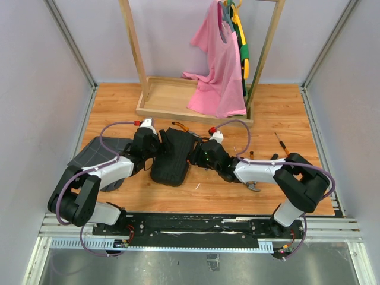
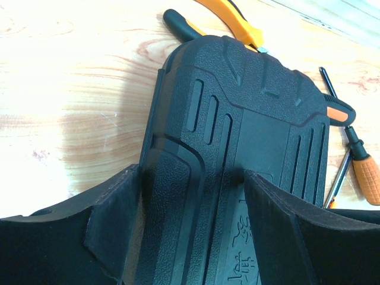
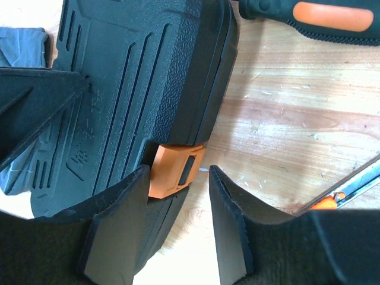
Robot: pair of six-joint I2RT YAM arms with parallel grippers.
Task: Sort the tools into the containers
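Note:
A dark plastic tool case [image 1: 171,166] lies closed in the table's middle. My left gripper [image 1: 160,141] is at its upper left; in the left wrist view its fingers straddle the case's ridged edge [image 2: 169,196], part open. My right gripper [image 1: 199,155] is at the case's right side, where an orange latch [image 3: 175,169] shows; one finger touches or nearly touches the latch, the other stands apart over the wood. Orange-handled pliers [image 1: 181,126], a screwdriver [image 2: 367,175] and more tools [image 1: 254,187] lie around the case.
Folded blue denim cloth lies at the left. A wooden rack [image 1: 154,95] with pink and green clothing stands at the back. Tools lie scattered on the right; bare wood shows in front of the case.

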